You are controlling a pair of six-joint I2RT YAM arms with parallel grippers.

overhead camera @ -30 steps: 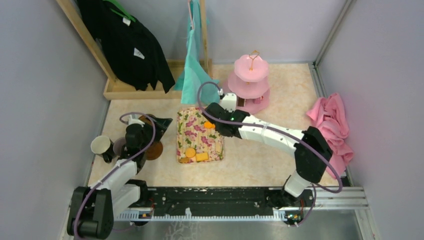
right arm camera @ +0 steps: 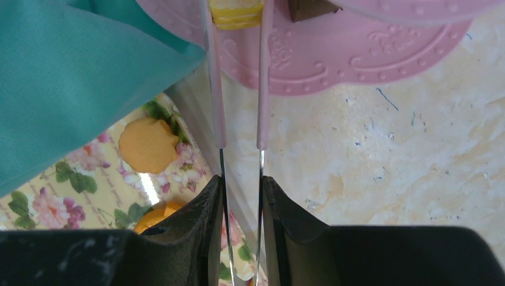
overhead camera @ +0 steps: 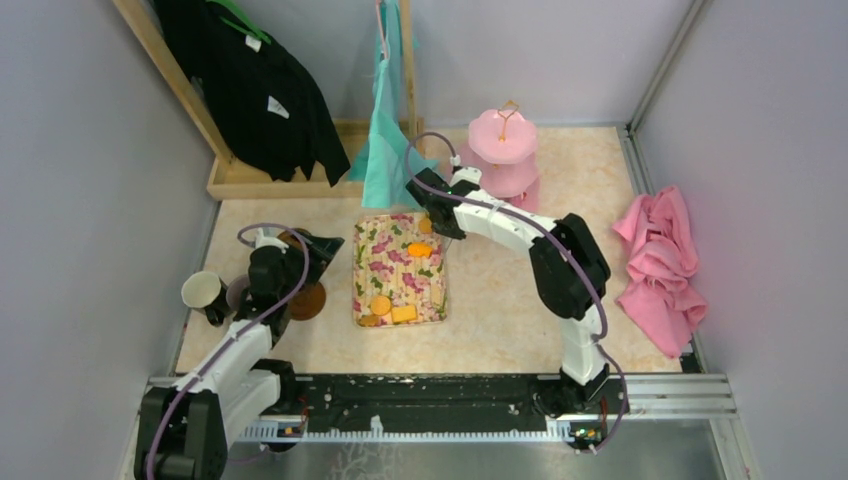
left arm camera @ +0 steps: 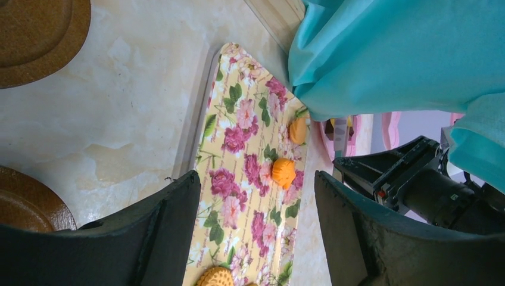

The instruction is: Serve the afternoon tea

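Note:
A floral tray (overhead camera: 380, 270) holds several orange and yellow snacks. The pink three-tier stand (overhead camera: 502, 135) is behind it on the right. In the right wrist view my right gripper has pink-tipped tongs between its fingers; their tips flank a yellow snack (right arm camera: 235, 13) at the lowest pink tier (right arm camera: 357, 59), beside a brown piece (right arm camera: 309, 8). Whether the tips press on it is unclear. My left gripper stands open at the left of the tray, above the brown coasters (left arm camera: 27, 202), with nothing between its fingers.
Teal cloth (right arm camera: 71, 89) hangs close beside the tong tips. A dark garment (overhead camera: 260, 100) hangs at the back left, a mug (overhead camera: 202, 292) stands far left, and pink cloth (overhead camera: 660, 270) lies far right. Table around the front right is clear.
My right arm has moved back and leftward toward the stand and teal cloth, uncovering an orange snack at the tray's back. The left arm is nearly still.

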